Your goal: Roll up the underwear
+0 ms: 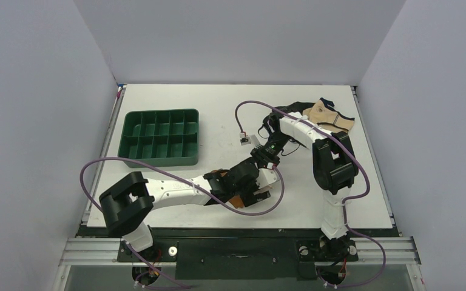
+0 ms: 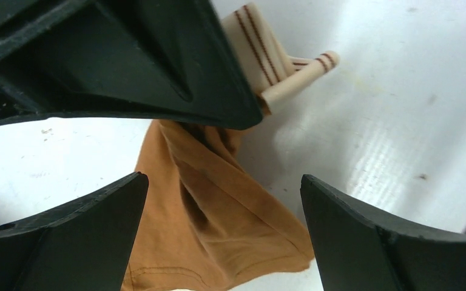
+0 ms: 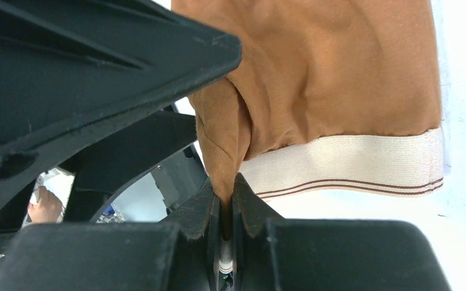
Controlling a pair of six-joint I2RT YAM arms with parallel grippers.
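The brown underwear with its cream striped waistband lies near the table's front, mostly hidden under the left arm in the top view. In the right wrist view, my right gripper is shut on a gathered fold of the underwear; the waistband spreads flat beside it. My left gripper stands open above the underwear, its fingers on either side of the cloth with a wide gap. A dark finger of the right gripper covers part of the cloth in the left wrist view.
A green divided tray sits at the table's left. Beige and dark garments are heaped at the back right, behind the right arm. Both grippers stand very close together. Bare table shows between tray and garments.
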